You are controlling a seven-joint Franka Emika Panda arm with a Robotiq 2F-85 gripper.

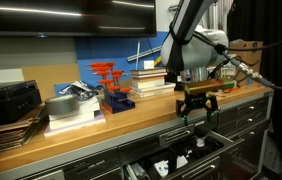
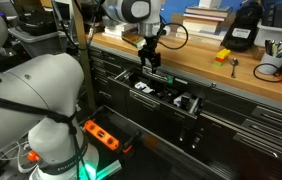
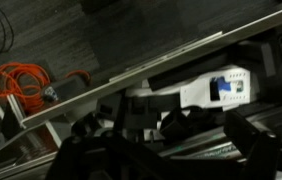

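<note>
My gripper (image 1: 198, 112) hangs above an open drawer, just above the level of the wooden counter. In the wrist view its dark fingers stand wide apart along the bottom edge, and nothing shows between them. The pulled-out drawer (image 2: 177, 112) holds several small dark and white things. Among its contents, the wrist view shows a white piece with blue and black marks (image 3: 219, 89). Those items are too dark and small to name surely.
On the wooden counter (image 1: 131, 119) stand a round silver object, red-handled tools in a blue rack, stacked books (image 1: 149, 80) and a cardboard box. Closed drawers flank the open one. An orange cable (image 3: 19, 80) lies on the floor.
</note>
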